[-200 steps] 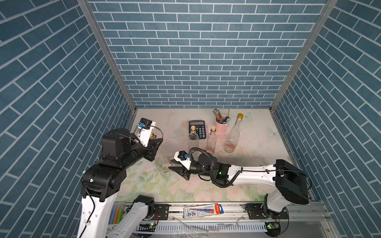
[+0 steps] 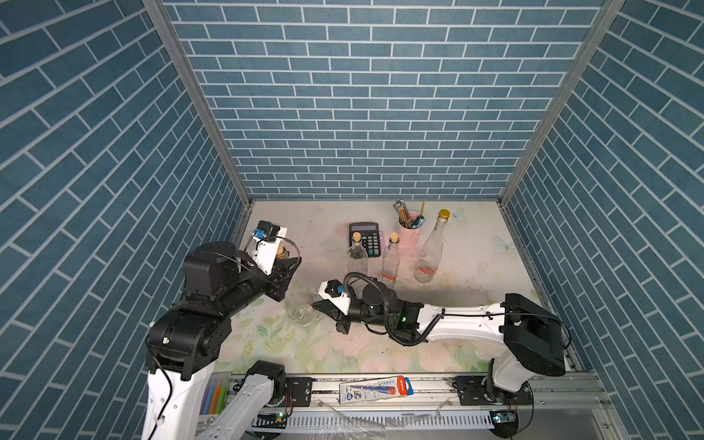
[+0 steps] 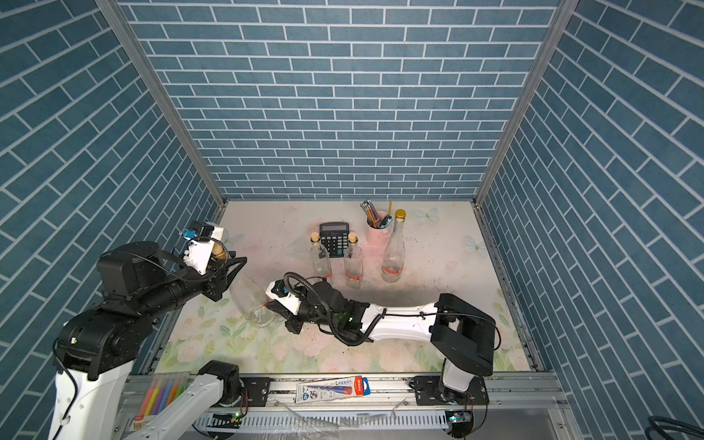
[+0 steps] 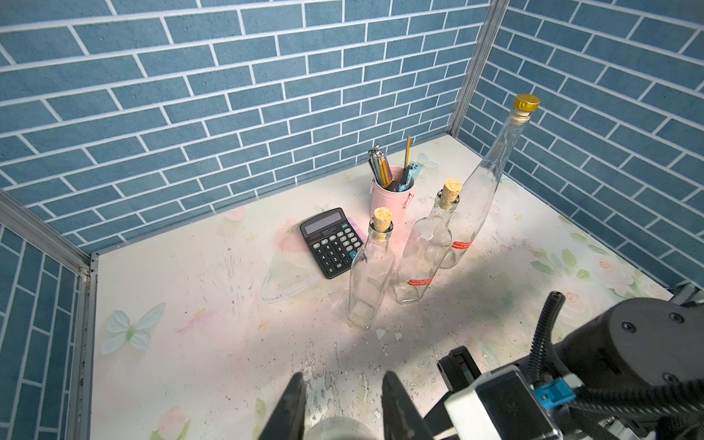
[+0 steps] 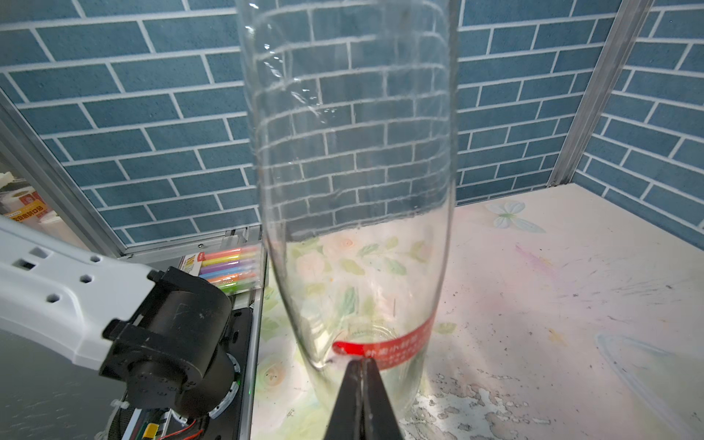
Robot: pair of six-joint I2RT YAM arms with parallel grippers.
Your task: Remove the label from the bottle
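Note:
The clear glass bottle (image 5: 352, 183) hangs tilted above the table, its base toward my right gripper. Round its upper part my left gripper is shut, with a rounded glass edge of the bottle (image 4: 338, 429) showing between the fingers; the cork (image 3: 218, 250) shows beside that hand. A red label (image 5: 396, 350) with pale lettering runs across the glass near the base. At its lower edge, close to the left end, are the tips of my right gripper, shut together. Whether any label is pinched between them cannot be made out.
Two corked bottles (image 4: 370, 282) (image 4: 424, 256) and a tall gold-capped bottle (image 4: 484, 187) stand right of centre. Behind them are a calculator (image 4: 331, 242) and a pink pencil cup (image 4: 388, 201). The table's left and front areas are clear.
Both arms have shifted slightly left over the last second, and the bottle with them. The red label, faintly visible beside my right fingers earlier, is now harder to see from above.

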